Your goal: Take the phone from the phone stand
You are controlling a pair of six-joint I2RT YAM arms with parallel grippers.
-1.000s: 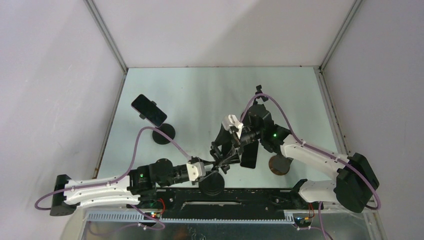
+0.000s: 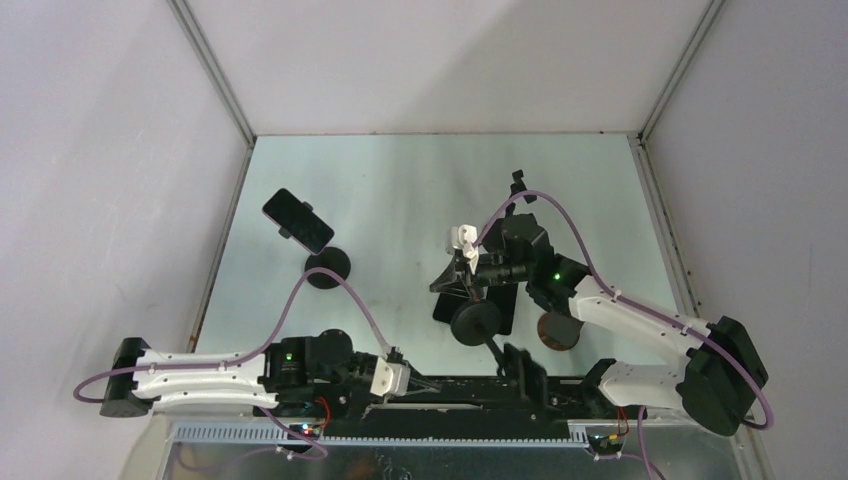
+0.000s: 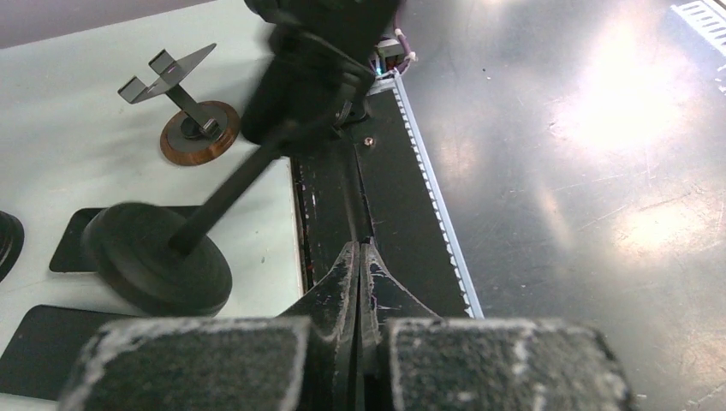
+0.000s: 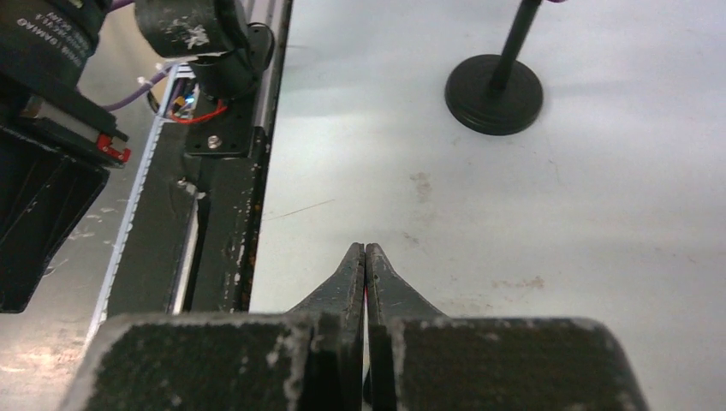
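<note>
My left gripper is shut with nothing between its fingers. In the top view it points right at the table's front edge. My right gripper is also shut and empty, over the middle of the table. The toppled phone stand lies apart from both: its round black base (image 2: 476,323) is tipped up on the table, and its pole slants toward the front edge. The blurred dark head (image 2: 526,380) hangs over the front rail. In the left wrist view the stand's base (image 3: 158,257) is left of my fingertips. I cannot tell whether the phone is still in the head.
A phone (image 2: 500,310) lies flat behind the fallen stand, with another dark phone (image 2: 443,308) beside it. A wood-based stand (image 2: 558,332) is right of them. At the left stands another stand holding a phone (image 2: 298,220). The middle back of the table is clear.
A second ago my right fingers and the left ones were at the stand. My left gripper then snapped at the stand but missed it. Both grippers have since closed empty, and the stand has swung rightward, tipping over.
</note>
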